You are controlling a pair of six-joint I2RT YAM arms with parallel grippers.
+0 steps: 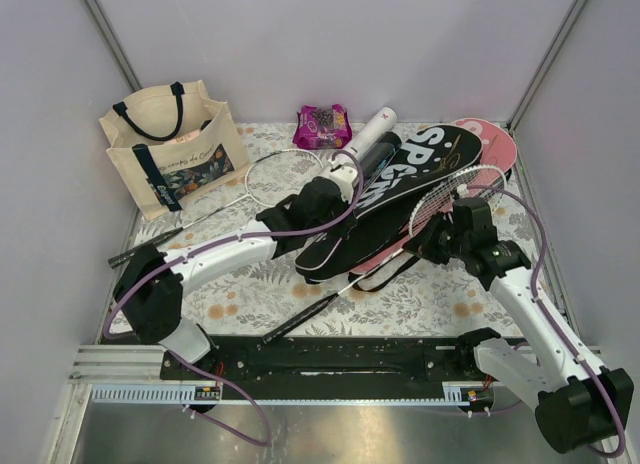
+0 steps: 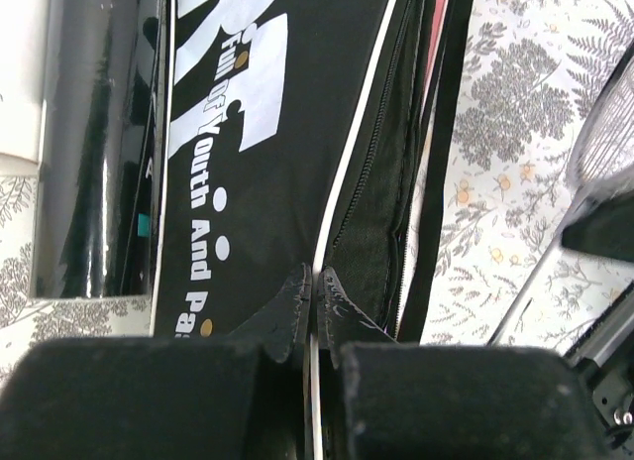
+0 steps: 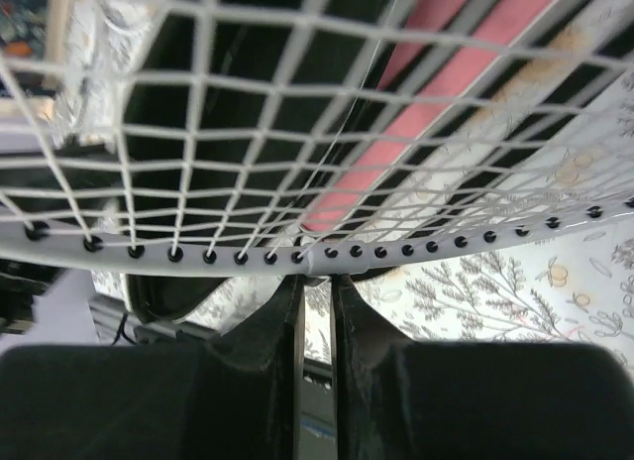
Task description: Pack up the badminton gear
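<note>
My left gripper is shut on the white-piped edge of the black racket bag (image 2: 267,153), which carries large white letters. In the top view this bag (image 1: 410,169) slants over a pink bag (image 1: 492,144), hiding much of it. My right gripper is letting go of the white rim (image 3: 426,250) of a badminton racket, its strings filling the view ahead. That racket is tilted, with its head (image 1: 440,196) over the bags and its dark handle (image 1: 300,319) toward the front edge. A second racket (image 1: 150,244) lies at the left.
A beige tote bag (image 1: 215,149) stands open at the back left. Behind the bags lie a white tube (image 1: 372,131), a dark tube (image 1: 380,154) and a purple packet (image 1: 322,127). Patterned cloth (image 1: 250,299) is bare at the front.
</note>
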